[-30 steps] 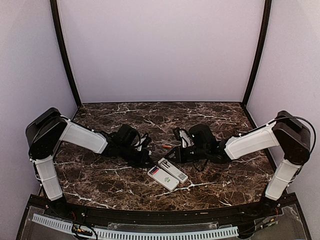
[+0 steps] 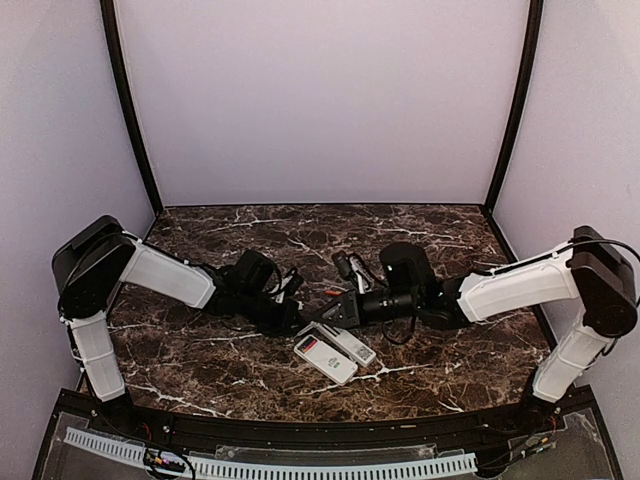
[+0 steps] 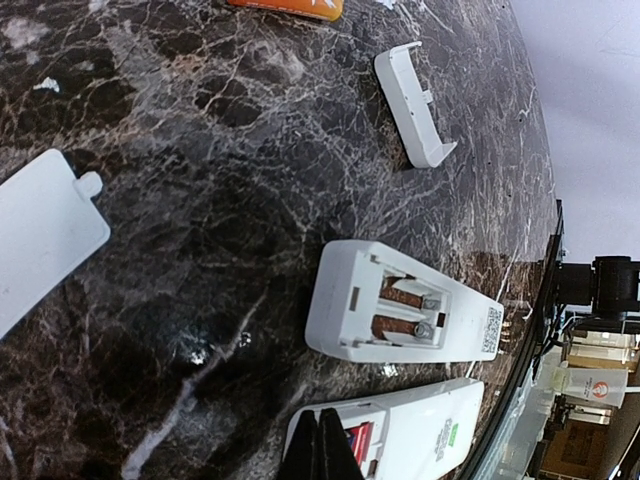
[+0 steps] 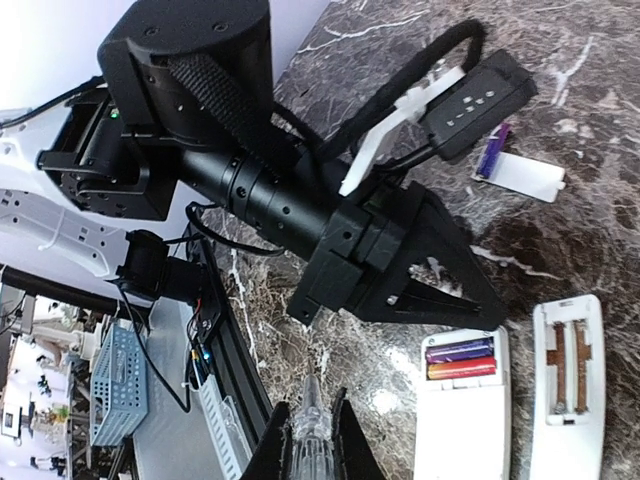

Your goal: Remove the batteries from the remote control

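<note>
Two white remotes lie side by side. The left remote [image 4: 463, 430] holds a purple battery [image 4: 460, 351] and a red battery [image 4: 462, 370]; the right remote [image 4: 567, 440] has an open, empty compartment [image 3: 408, 307]. My left gripper is shut, its tips at the head of the loaded remote, with nothing visible between them. My right gripper points downward with a narrow pale streak between its dark fingers; whether that is a held thing or the table behind cannot be told. In the top view it hovers near the remotes' heads.
A loose white cover [image 3: 412, 108] lies beyond the remotes, and another white cover [image 3: 40, 235] lies at the left. An orange object [image 3: 290, 8] is partly cut off at the top edge. A purple battery [image 4: 492, 152] rests by a white cover [image 4: 525, 176].
My right gripper has moved left, and now covers the head of the empty remote in the top view. The left arm and both remotes stay where they were.
</note>
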